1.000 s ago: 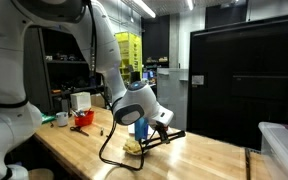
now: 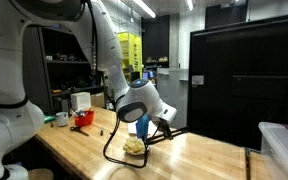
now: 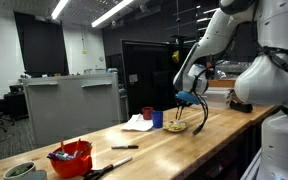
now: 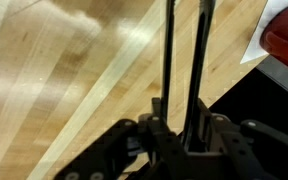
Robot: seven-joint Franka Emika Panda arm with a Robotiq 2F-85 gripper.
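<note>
Low over the table, my gripper (image 2: 162, 128) is tilted down, shut on what looks like a pair of long dark tongs (image 4: 197, 70). In the wrist view the two prongs run upward with a narrow gap, and nothing shows between them. A yellow item (image 2: 134, 146) lies close to the gripper on the table; in the other exterior view it appears on a pale plate (image 3: 174, 128), with the gripper (image 3: 183, 110) beyond it. Whether the prongs touch it cannot be told.
A red mug (image 4: 286, 42) stands on white paper or cloth (image 4: 256, 48). Near the plate is a blue cup (image 3: 157, 119). A red basket (image 3: 71, 160) and dark-handled tools (image 3: 108, 168) sit farther along. Bare wood lies right of the gripper in the first exterior view.
My gripper has risen slightly, and the dark prongs stand a little higher. The yellow item seems to be about where it was.
</note>
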